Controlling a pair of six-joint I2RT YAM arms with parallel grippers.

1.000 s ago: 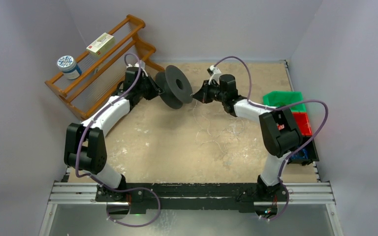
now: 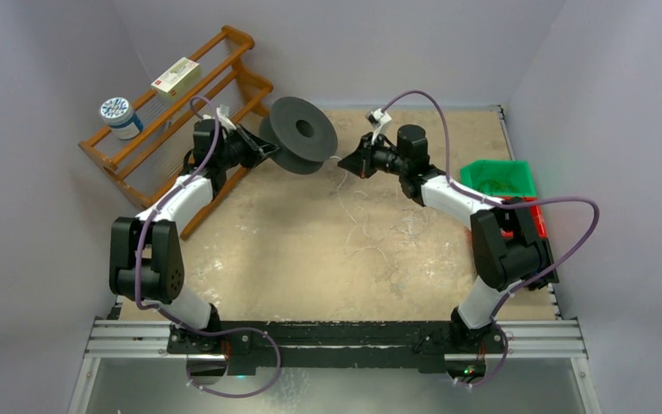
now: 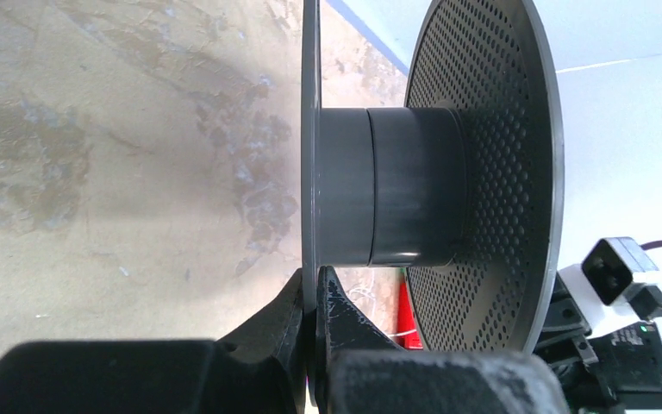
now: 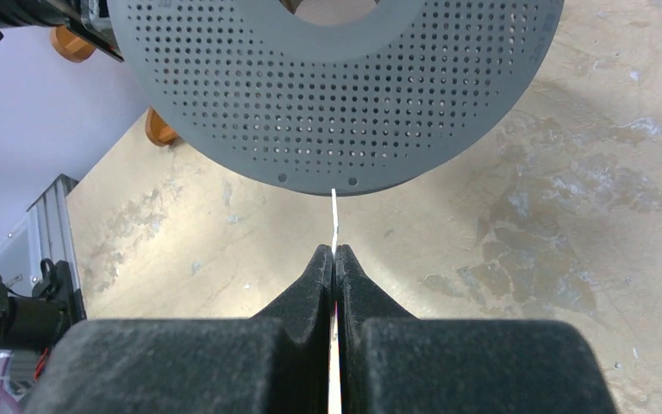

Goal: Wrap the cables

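A dark grey spool (image 2: 300,110) with two wide flanges hangs above the table, tilted. My left gripper (image 2: 271,149) is shut on the thin rim of its near flange; in the left wrist view, the bare core (image 3: 418,185) shows between the flanges, with no cable visible on this side. Right of the spool, my right gripper (image 2: 345,163) is shut on the thin white cable (image 4: 335,220). The cable's free tip sticks up from the fingertips toward the lower edge of the perforated flange (image 4: 327,121); whether they touch I cannot tell. Its slack lies loosely curled on the table.
A wooden rack (image 2: 240,78) carrying a box (image 2: 177,78) and a white tub (image 2: 121,117) stands close behind the left arm. Green (image 2: 500,178) and red bins (image 2: 535,216) sit at the right edge. The front middle of the table is clear.
The spool has shifted slightly left and up in the top view and turned, showing more of its right flange face. My right gripper has moved a little right and up.
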